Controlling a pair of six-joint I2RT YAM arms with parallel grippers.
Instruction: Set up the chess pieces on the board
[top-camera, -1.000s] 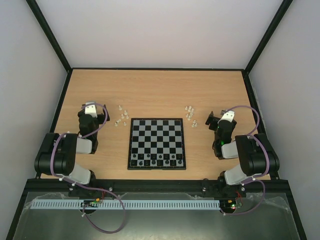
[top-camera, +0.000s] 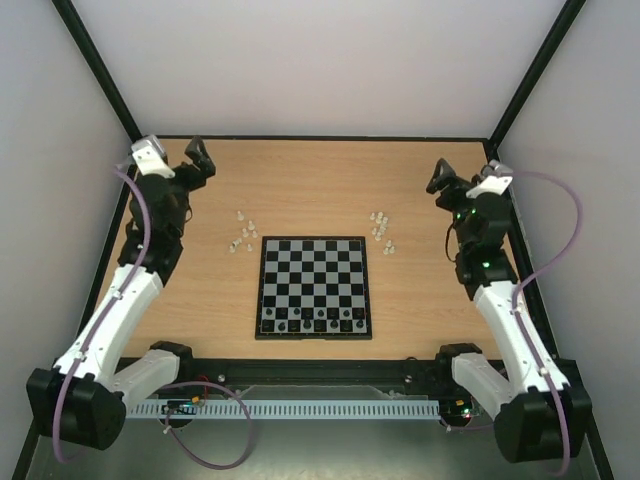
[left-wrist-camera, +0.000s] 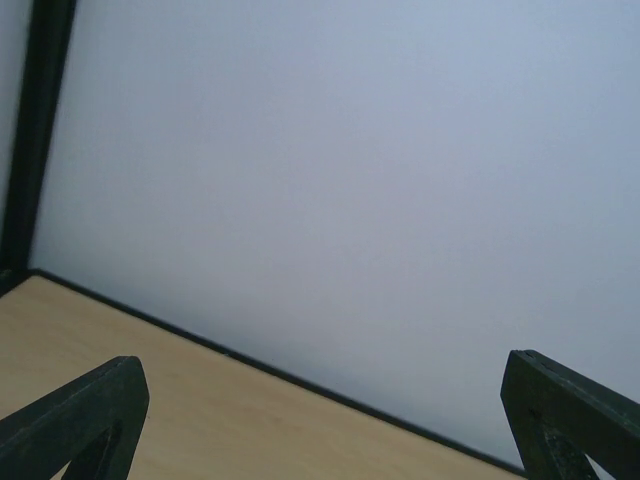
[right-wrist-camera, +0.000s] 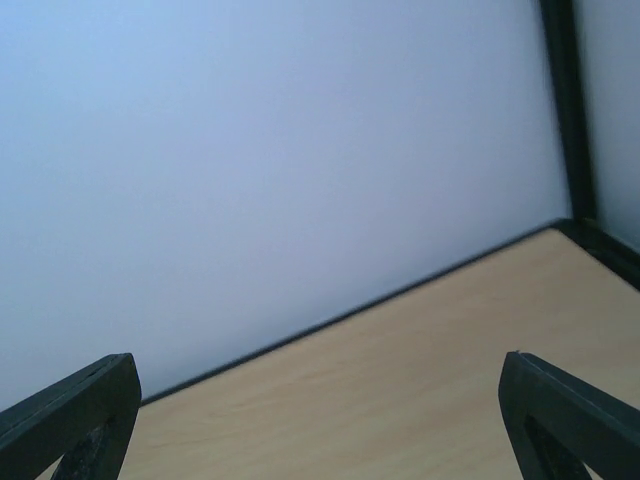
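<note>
The chessboard (top-camera: 313, 244) lies near the front middle of the table, with dark pieces (top-camera: 307, 324) along its two front rows. White pieces lie loose in two groups, one left of the board (top-camera: 245, 232) and one to its right (top-camera: 380, 226). No white piece shows on the board. At the table's left side, my left gripper (top-camera: 200, 160) is raised, away from any piece. On the right side my right gripper (top-camera: 438, 180) is also held up, clear of the pieces. Both wrist views show spread fingers (left-wrist-camera: 85, 410) with nothing between them.
A white wall (left-wrist-camera: 330, 220) rises behind the table's far edge. The back third of the wooden table (top-camera: 315, 180) is bare. Purple cables (top-camera: 110, 300) run along both arms.
Both arms have stretched forward and up, away from the front of the table. My grippers have moved up. The board and pieces look the same.
</note>
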